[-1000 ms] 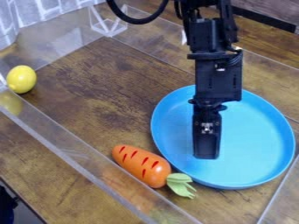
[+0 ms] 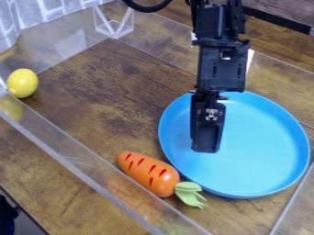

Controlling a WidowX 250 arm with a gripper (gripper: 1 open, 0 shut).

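My black gripper [image 2: 208,128] hangs over the left-middle part of a blue plate [image 2: 255,156], pointing down, its fingertips seen nearly end-on with no object visible in them; the frames do not clearly show how far apart they are. An orange toy carrot [image 2: 150,172] with a pale green top lies just outside the plate at the lower left. A yellow lemon or egg-shaped object [image 2: 21,83] sits at the far left edge of the wooden floor.
Clear plastic walls [image 2: 73,165] run along the left and front of the wooden work surface [image 2: 105,87]. The middle left of the surface is free.
The arm has risen and shifted slightly left over the plate since a second ago. The plate, carrot and yellow object are unmoved.
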